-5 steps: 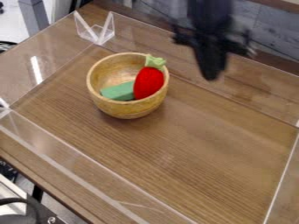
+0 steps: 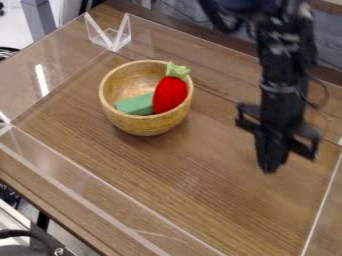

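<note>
My gripper (image 2: 278,145), black and blurred by motion, hangs low over the wooden table (image 2: 160,200) at the right, apart from the bowl; it looks shut, with nothing visible between its fingers. A round wooden bowl (image 2: 131,122) sits left of centre, holding a red strawberry with a light green leafy top and a green block (image 2: 135,105).
A clear plastic object (image 2: 110,35) stands at the back left. The front and middle of the table are bare. The table's edges show at the left and right.
My gripper has come down and forward from the back right, lower over the table. The bowl and its contents have stayed in place.
</note>
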